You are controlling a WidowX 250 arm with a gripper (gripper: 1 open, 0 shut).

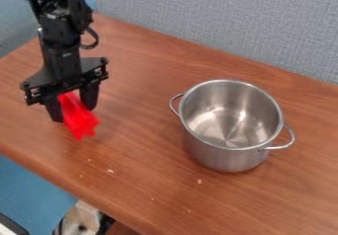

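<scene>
My black gripper point(70, 101) reaches down at the left of the wooden table, its fingers on either side of the upper part of a red object point(78, 122) that tilts toward the lower right. Whether the fingers are shut on it is hard to tell from this view. A steel pot point(230, 130) with two side handles stands empty to the right, well apart from the gripper.
A grey textured wall point(224, 22) runs along the table's back edge. The near left edge of the table drops to a blue surface point(34, 195). The middle and back of the tabletop point(158, 71) are clear.
</scene>
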